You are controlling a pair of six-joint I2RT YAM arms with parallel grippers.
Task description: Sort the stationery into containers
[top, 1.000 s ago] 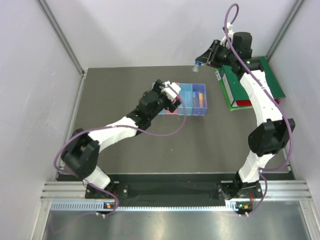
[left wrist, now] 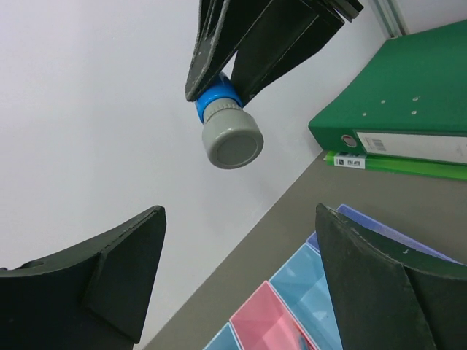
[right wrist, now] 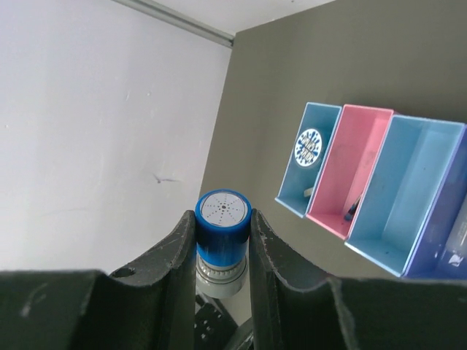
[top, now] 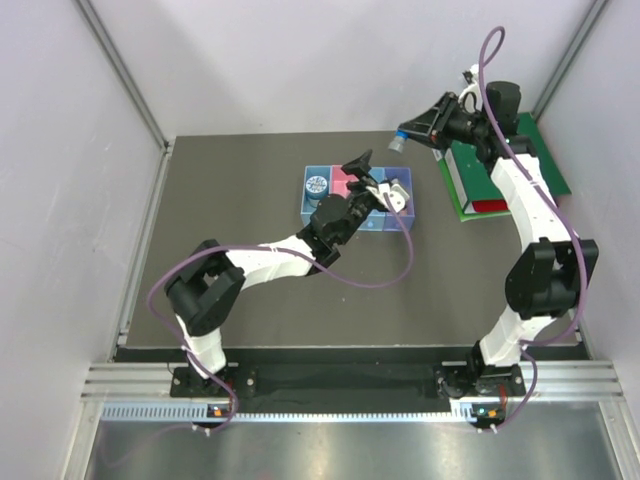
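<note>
My right gripper (top: 404, 132) is shut on a short blue-and-grey cylinder (left wrist: 232, 135), which looks like a glue stick. It is held in the air behind the organizer and to its right. In the right wrist view its blue end (right wrist: 223, 219) stands between the fingertips. The left gripper has its fingers apart with nothing seen between them, above the organizer. A row of joined compartments makes up the organizer: a blue one (right wrist: 292, 191), a pink one (right wrist: 361, 142), a light-blue one (right wrist: 398, 219) and a purple one (right wrist: 430, 248).
A round white-topped item (right wrist: 308, 147) lies in the blue compartment, a small dark one (right wrist: 352, 210) in the pink, and a clear item (right wrist: 458, 237) in the purple. Green binders (top: 480, 175) are stacked at the right. The table's left and front are bare.
My left gripper has moved right across the organizer, uncovering the blue compartment and partly covering the purple one. The right gripper, still with the cylinder, has shifted slightly right and forward.
</note>
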